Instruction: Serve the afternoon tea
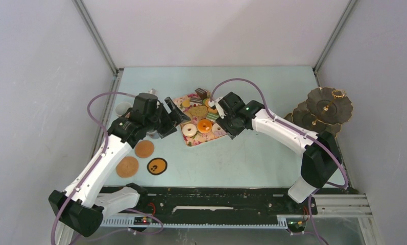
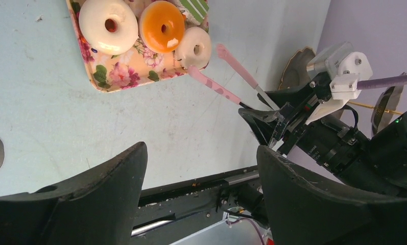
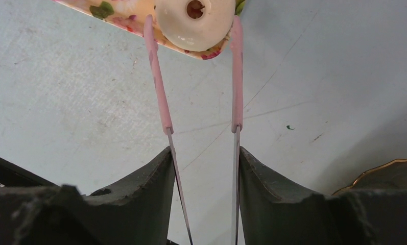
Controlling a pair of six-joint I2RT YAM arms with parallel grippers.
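Note:
A floral tray (image 2: 135, 84) holds a white donut (image 2: 96, 30), an orange donut (image 2: 151, 30) and a smaller cream donut (image 2: 204, 38) at its corner. My right gripper holds open a pair of long pink-tipped metal tongs, their tips (image 3: 159, 81) on either side of that cream donut (image 3: 196, 38). To the tray's left in the top view, my left gripper (image 1: 174, 120) stands open and empty above the table. At far right is a dark tiered stand (image 1: 321, 102) with gold rims.
Other treats, including a brown loaf-like piece (image 1: 198, 112) and a dark cake slice (image 1: 201, 93), crowd the tray. Round coasters (image 1: 127, 167) and a white cup (image 1: 122, 108) lie at the left. Clear table (image 1: 242, 163) spreads to the right and front.

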